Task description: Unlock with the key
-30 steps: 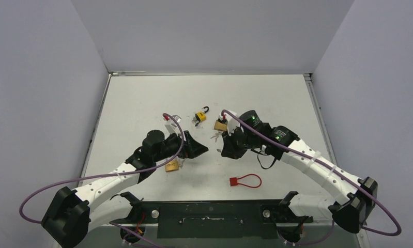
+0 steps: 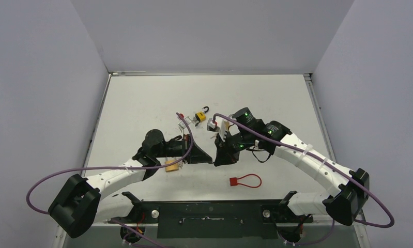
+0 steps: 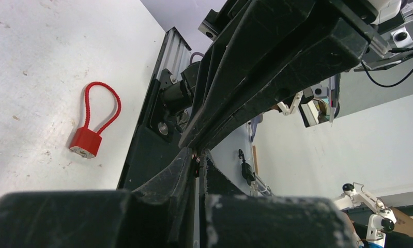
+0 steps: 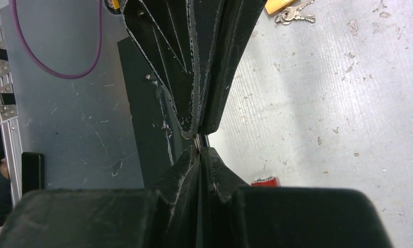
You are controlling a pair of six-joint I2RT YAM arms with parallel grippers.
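Both grippers meet tip to tip above the table. My left gripper is shut on a small metal key (image 3: 197,161); only a sliver with its ring shows between the fingers. On the same key (image 4: 197,142), my right gripper is also shut, its fingertips just against the left ones. Most of the key is hidden by the fingers. Below lies the red padlock (image 3: 86,142) with its red cable loop; in the top view the red padlock (image 2: 233,182) sits near the table's front edge.
A yellow padlock (image 2: 200,117) lies at the back middle. At the left, a brass padlock (image 2: 171,166) is partly hidden by the left arm. Keys (image 4: 295,15) lie beside the brass padlock in the right wrist view. The table's rear is largely bare.
My left gripper was apart from the key; it has come to the right and is now shut on it. The right gripper has moved slightly left with the key. The red padlock stays put.
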